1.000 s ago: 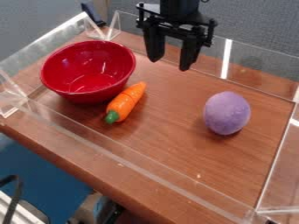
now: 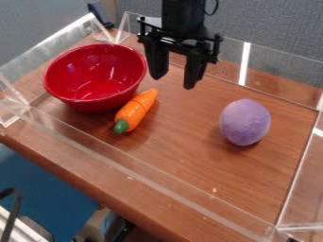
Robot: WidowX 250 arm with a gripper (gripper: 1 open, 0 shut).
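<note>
My black gripper [image 2: 175, 74] hangs over the back middle of the wooden table, open, with nothing between its two fingers. To its lower left is a red bowl [image 2: 94, 71], with an orange toy carrot [image 2: 138, 109] lying just beside it. A purple ball-like object [image 2: 245, 121] rests on the right half of the table, below and right of my gripper.
Clear low walls [image 2: 245, 60] run around the wooden table [image 2: 177, 170]. The middle and front of the table are free. A grey wall stands behind.
My gripper has shifted slightly left and down in the view since about a second ago. The bowl, carrot and purple object have not moved.
</note>
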